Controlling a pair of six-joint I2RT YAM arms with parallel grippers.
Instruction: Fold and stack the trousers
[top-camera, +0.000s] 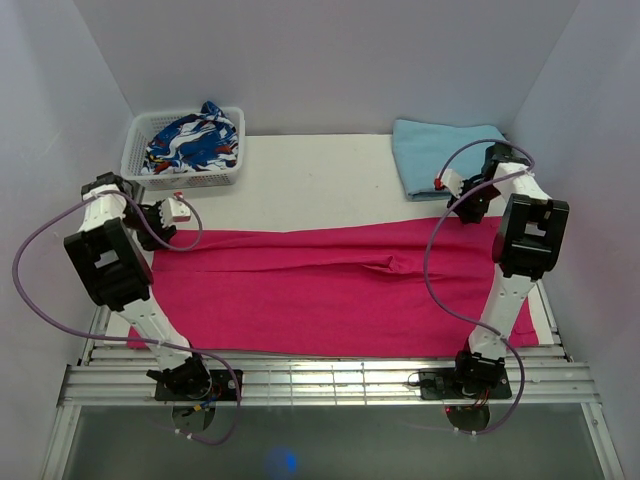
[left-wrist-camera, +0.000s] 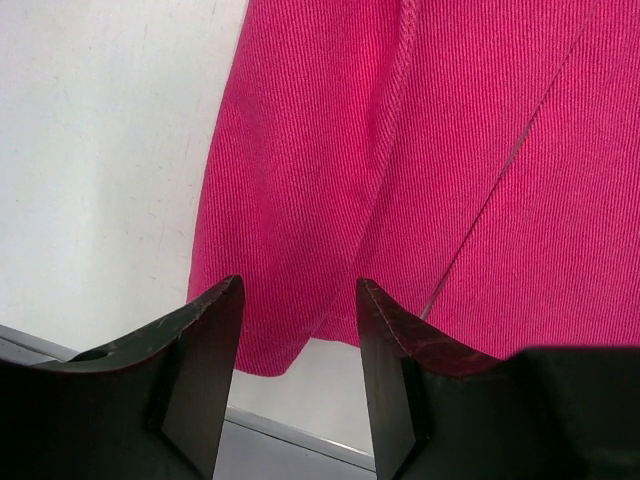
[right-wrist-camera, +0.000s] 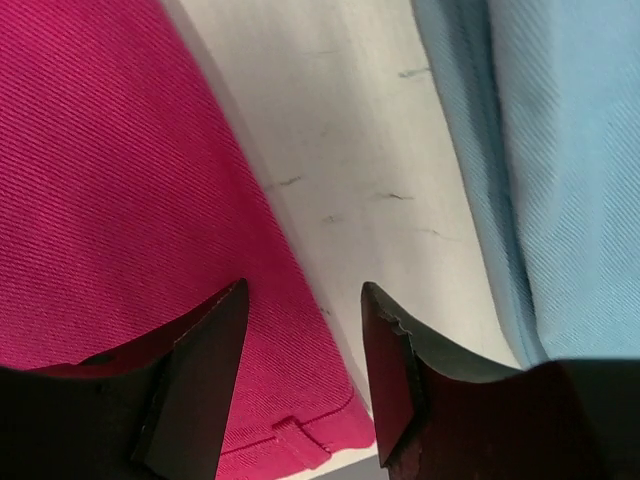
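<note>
Crimson trousers (top-camera: 300, 310) lie spread across the front of the white table, with the far part folded over in a long strip and a small bunch near the middle. Over their far left corner is my left gripper (top-camera: 165, 228); in the left wrist view its fingers (left-wrist-camera: 215, 325) stand apart above the cloth end, nothing held. At the far right edge of the trousers is my right gripper (top-camera: 462, 208). Its fingers (right-wrist-camera: 222, 325) are spaced apart in the right wrist view, one over the crimson cloth (right-wrist-camera: 130, 220) and the other over bare table.
A folded light-blue garment (top-camera: 450, 160) lies at the back right, close to my right gripper. At the back left stands a white basket (top-camera: 190, 180) holding patterned blue cloth (top-camera: 195, 140). The table between them (top-camera: 315, 180) is clear.
</note>
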